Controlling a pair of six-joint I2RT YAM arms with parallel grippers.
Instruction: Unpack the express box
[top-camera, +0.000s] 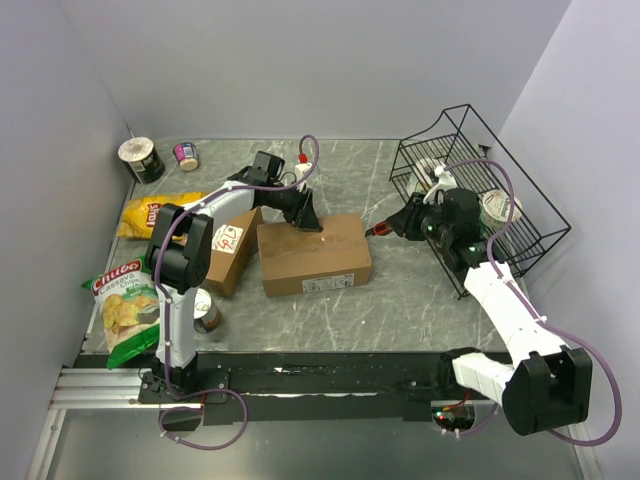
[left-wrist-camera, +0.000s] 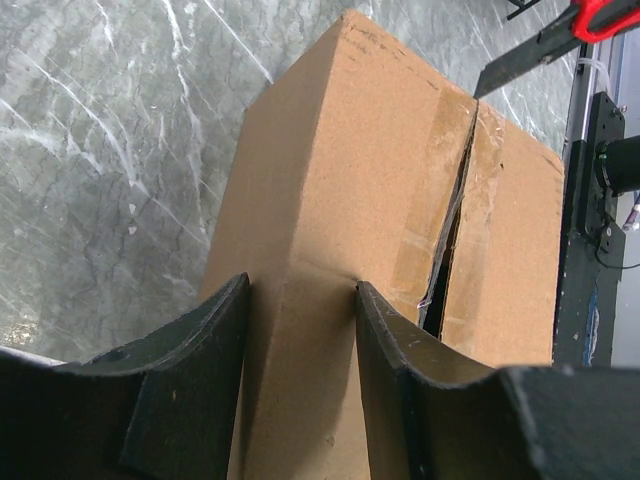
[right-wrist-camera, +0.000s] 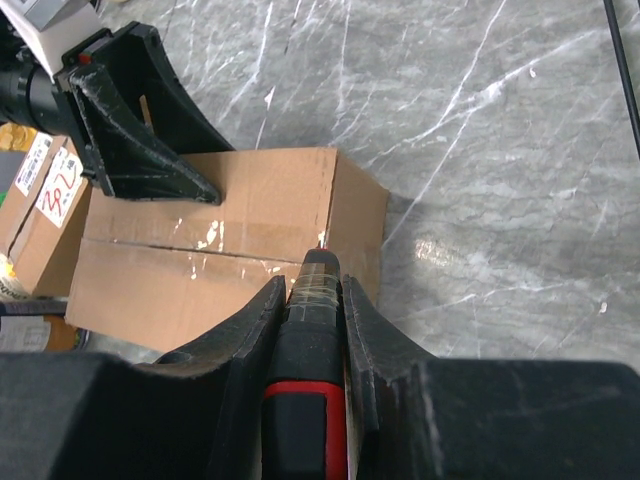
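Observation:
The cardboard express box (top-camera: 315, 260) lies on the marble table, its taped top seam slit along part of its length in the left wrist view (left-wrist-camera: 500, 230). My left gripper (top-camera: 305, 218) rests on the box's upper edge, fingers part open against the cardboard (right-wrist-camera: 255, 200). My right gripper (top-camera: 405, 225) is shut on a red-and-black box cutter (right-wrist-camera: 310, 410) (top-camera: 380, 228), whose dark tip is at the seam's right end.
A second box (top-camera: 228, 262) lies left, among chip bags (top-camera: 125, 315) and cans (top-camera: 140, 160). A wire rack (top-camera: 530, 235) stands right. Table space is clear behind and in front of the box.

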